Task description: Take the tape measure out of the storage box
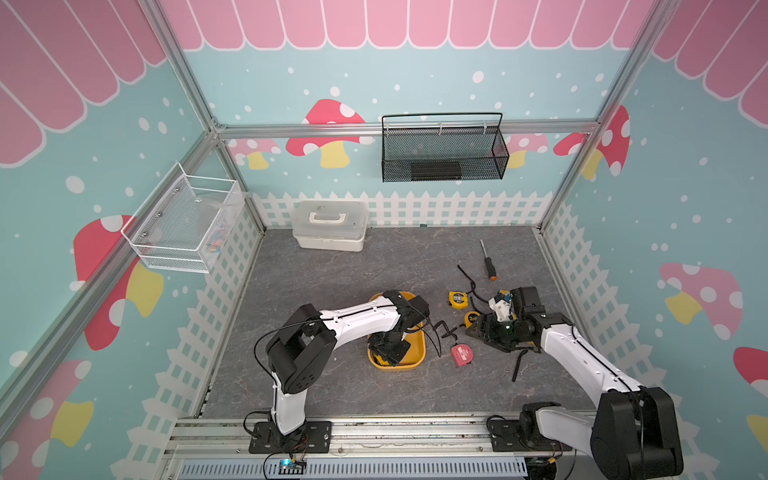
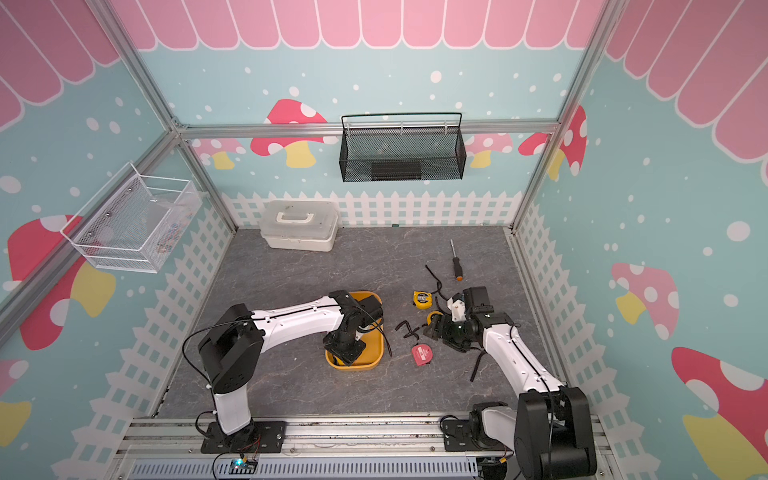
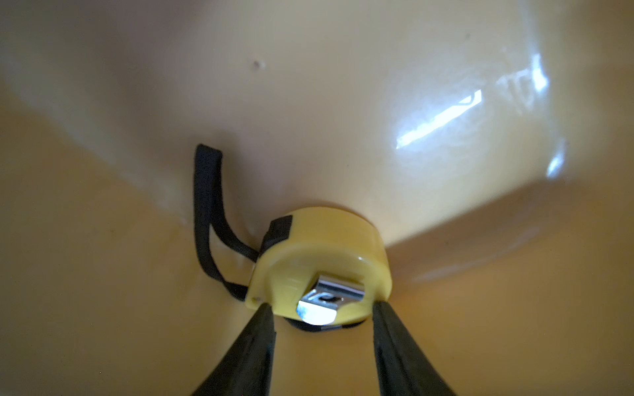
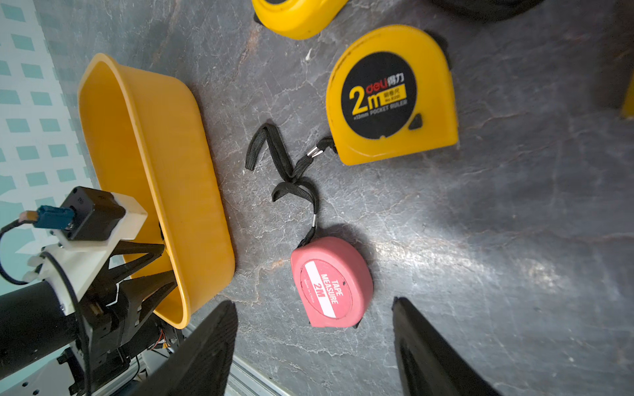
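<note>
Inside the yellow storage box (image 2: pixel 368 352) sits a yellow tape measure (image 3: pixel 317 244) with a black strap, its metal tab facing up. My left gripper is down in the box with its fingers on either side of the tape measure, shut on it. Over the table at right, my right gripper stands open; below it lie a pink tape measure (image 4: pixel 330 283) and a yellow tape measure (image 4: pixel 389 99), both outside the box.
A clear-lidded case (image 1: pixel 329 232) stands at back left, a screwdriver (image 1: pixel 489 268) at back right. More tape measures and straps lie around the right gripper. Wire baskets hang on the back and left walls. The back middle of the table is free.
</note>
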